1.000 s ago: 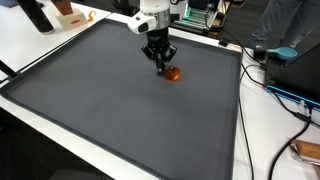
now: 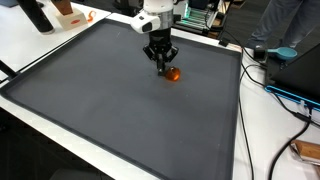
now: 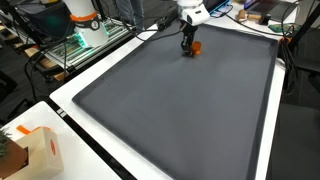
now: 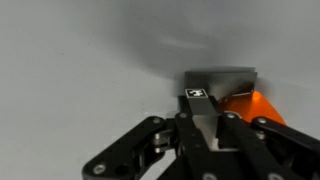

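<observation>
In the wrist view my gripper is shut on a narrow grey piece (image 4: 206, 126) that has a black-and-white mark at its far end. A flat, dull metallic part (image 4: 222, 79) lies just beyond it, and a bright orange object (image 4: 262, 109) sits to its right, partly behind the fingers. Whether these parts are joined I cannot tell. The exterior views have my gripper (image 2: 159, 64) low over the board, with the orange object (image 2: 173, 74) close beside it. From the other side, the orange object (image 3: 197, 47) is small and partly hidden by the fingers.
The dark grey board (image 2: 115, 105) with its white border is bare across most of its surface. Cables (image 2: 286, 96) run past its right side. An orange-and-white box (image 3: 42, 152) stands off the board, near the front left of the second exterior view.
The gripper and wrist have shifted very slightly. The orange object stays in the same place on the board.
</observation>
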